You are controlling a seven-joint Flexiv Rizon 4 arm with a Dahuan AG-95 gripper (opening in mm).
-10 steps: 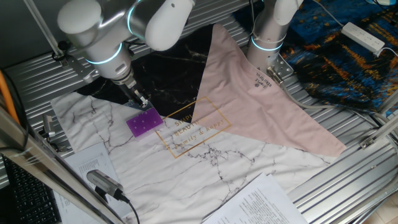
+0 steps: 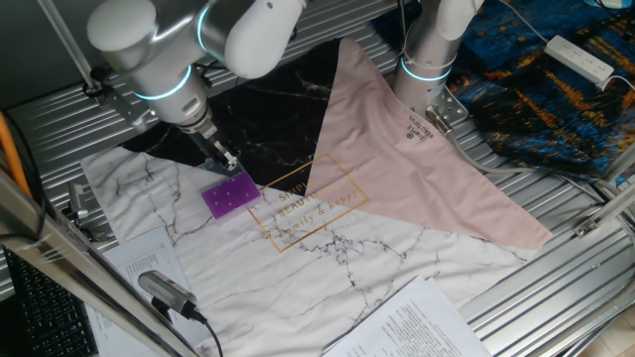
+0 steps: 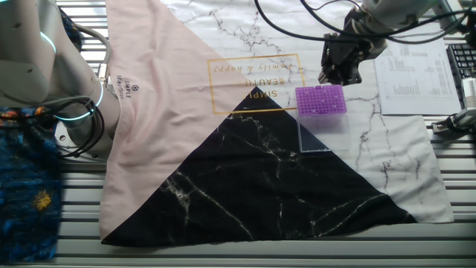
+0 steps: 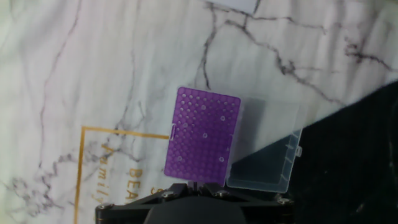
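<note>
A purple rack (image 4: 202, 137) with a grid of small holes lies on the marble-patterned cloth. Beside it in the wrist view is a clear box part (image 4: 264, 146), its far portion over the black area. Exterior view 2 also has the purple rack (image 3: 321, 100), with the clear part (image 3: 324, 135) along one side. My gripper (image 2: 231, 161) is above the cloth close to one end of the rack, apparently not touching it. At the bottom of the wrist view, the gripper appears shut, its tips together at the rack's near edge, nothing visible between them.
Printed sheets (image 2: 412, 322) lie at the front edge, with more paper (image 3: 413, 74) beside the cloth. A small grey device (image 2: 167, 291) with a cable stands at the left. My arm's base (image 2: 425, 74) rises behind the pink area. Most of the cloth is clear.
The arm has shifted only very slightly, and the gripper stays by the rack. The purple rack and the cloth have not moved.
</note>
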